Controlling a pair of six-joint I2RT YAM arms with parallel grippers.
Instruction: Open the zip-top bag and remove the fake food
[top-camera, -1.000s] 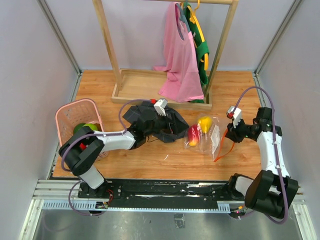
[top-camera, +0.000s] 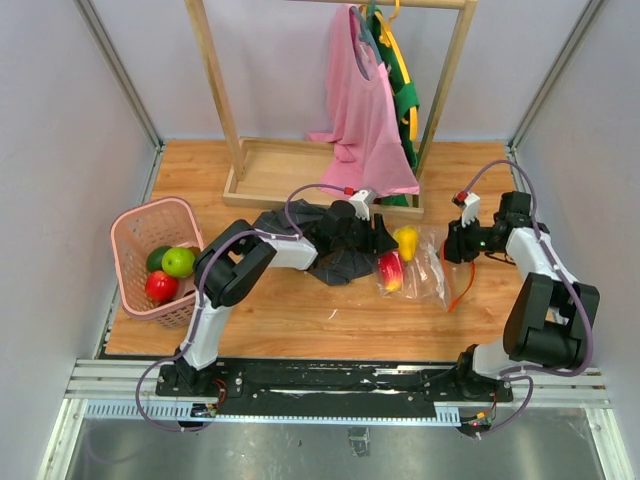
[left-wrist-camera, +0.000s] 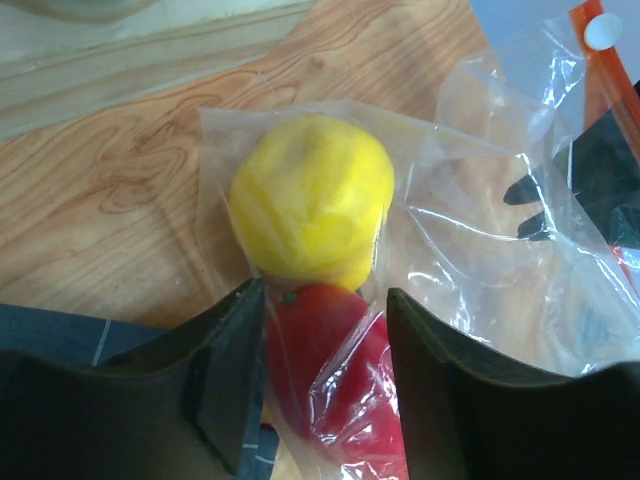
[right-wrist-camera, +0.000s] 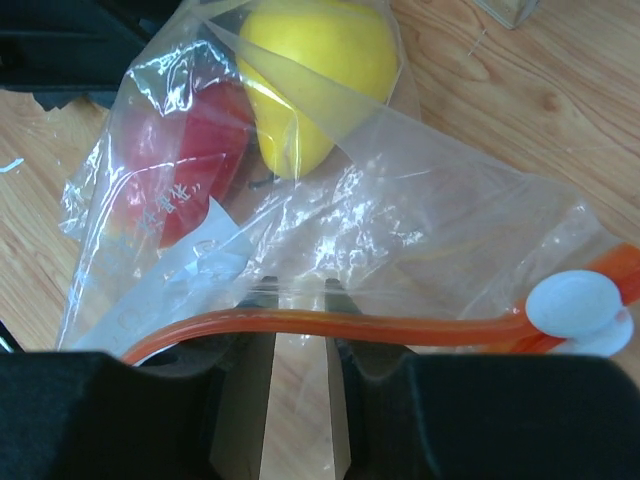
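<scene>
A clear zip top bag (top-camera: 428, 270) lies on the table, its orange zip strip (right-wrist-camera: 330, 322) on the right. Inside it are a yellow fake food piece (left-wrist-camera: 310, 198) and a red one (left-wrist-camera: 335, 360), side by side. My left gripper stands part open at the bag's closed end, above the red piece, with a gap between its fingers. At the zip end, my right gripper is shut on the bag, the strip running across its fingers; film partly veils its tips. A white slider (right-wrist-camera: 574, 304) sits at one end of the strip.
At the left stands a pink basket (top-camera: 124, 262) holding red and green fake produce. Dark cloth (top-camera: 345, 268) lies under the left arm. Behind is a wooden rack (top-camera: 268, 190) with hanging clothes (top-camera: 360, 110). The front middle of the table is clear.
My left gripper has moved right, from over the dark cloth to the bag's near-left end. The right gripper has shifted left, and the bag's zip end has moved slightly right and up.
</scene>
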